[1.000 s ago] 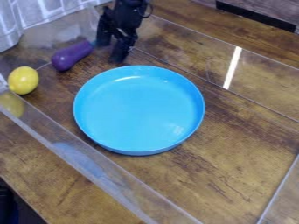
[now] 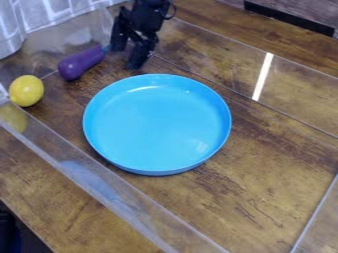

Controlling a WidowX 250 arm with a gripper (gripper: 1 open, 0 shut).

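Observation:
My dark gripper [image 2: 130, 49] is at the top centre of the camera view, open, just right of and above a purple eggplant [image 2: 81, 64]. A yellow lemon [image 2: 27, 90] lies at the left. A large blue plate [image 2: 157, 124] occupies the middle, below the gripper. The fingertips are dark and hard to make out against the wood.
Clear plastic edging [image 2: 113, 197] runs along the lower left. The wooden surface [image 2: 264, 148] is bare to the right of the plate. A pale folded sheet stands at the top left corner.

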